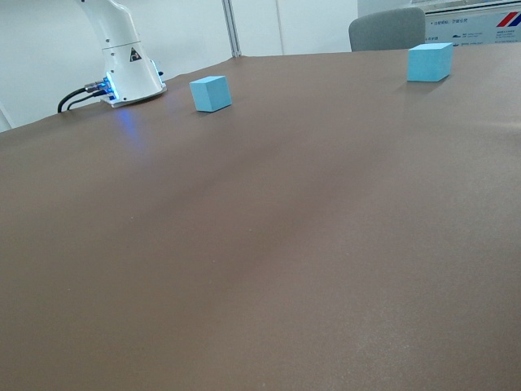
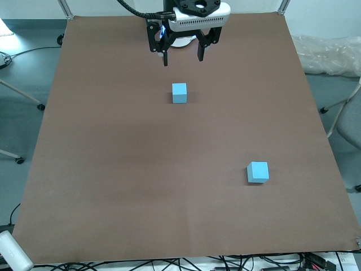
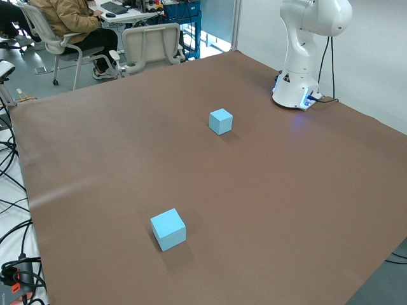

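Two light blue cubes rest apart on the brown table (image 2: 141, 141). The one nearer the arm (image 2: 179, 93) appears as the left cube (image 1: 211, 94) in the top view and the farther cube (image 3: 220, 121) in the right view. The other cube (image 2: 258, 172) is the right one (image 1: 429, 62) in the top view and the nearer one (image 3: 168, 229) in the right view. My black gripper (image 2: 183, 56) hangs above the table's back edge, its two fingers spread apart with nothing between them, clear of both cubes.
The white arm base (image 3: 292, 90) stands at the table's back edge by a wall. Cables (image 2: 169, 262) run along the opposite edge. Chairs (image 3: 151, 47) stand beside the table. Most of the tabletop is bare.
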